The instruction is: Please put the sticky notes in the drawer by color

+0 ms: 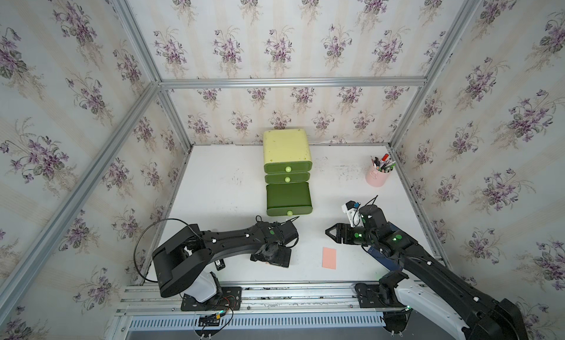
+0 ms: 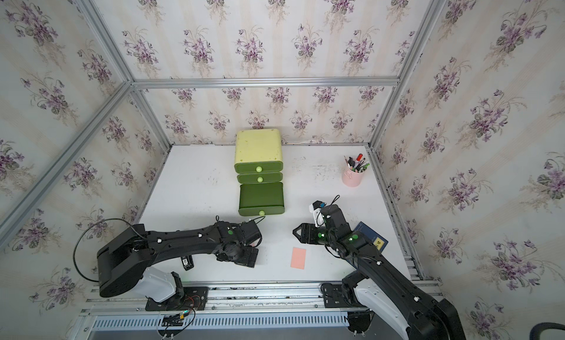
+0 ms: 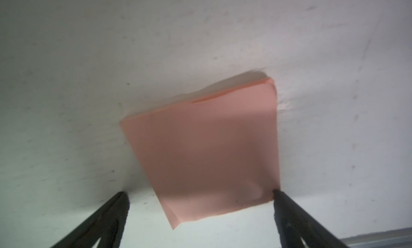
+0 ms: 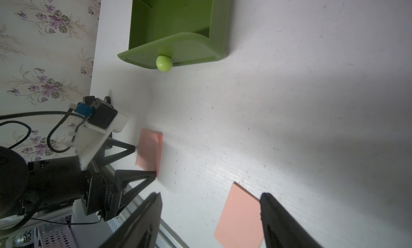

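Observation:
One pink sticky-note pad (image 3: 210,149) lies on the white table in the left wrist view, its edges slightly lifted. Over it my left gripper stands open; the right finger (image 3: 291,218) meets the pad's near right corner, the left one is clear of it. From above, the left arm mostly covers this pad. A second pink pad (image 1: 329,258) lies flat to the right. My right gripper is open and empty, above the table just behind that pad. Behind both pads the cabinet's green bottom drawer (image 1: 289,211) is pulled out and looks empty.
The yellow-green cabinet (image 1: 286,148) stands at the back; its middle drawer (image 1: 276,178) protrudes a little. At back right is a pink pen cup (image 1: 377,177). A dark blue booklet (image 2: 366,234) lies partly under the right arm. The table's left back is clear.

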